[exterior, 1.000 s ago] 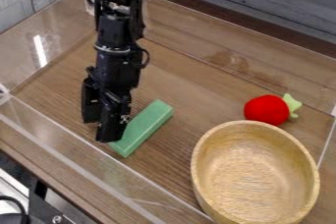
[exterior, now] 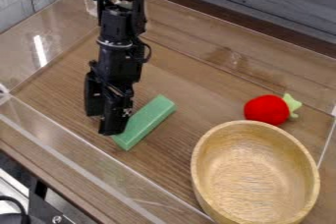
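My black gripper (exterior: 109, 112) is low over the wooden table, open, its fingers beside the left end of a flat green rectangular object (exterior: 147, 120) that lies diagonally on the tabletop. Whether the fingers touch it I cannot tell.
A large tan bowl (exterior: 254, 179) sits at the front right. A red tomato-like object with a green top (exterior: 266, 110) lies behind it. The back and left of the wooden table are mostly clear. A dark cable shows at the bottom left corner.
My gripper has shifted very slightly up and away from the front edge. The objects show little or no movement.
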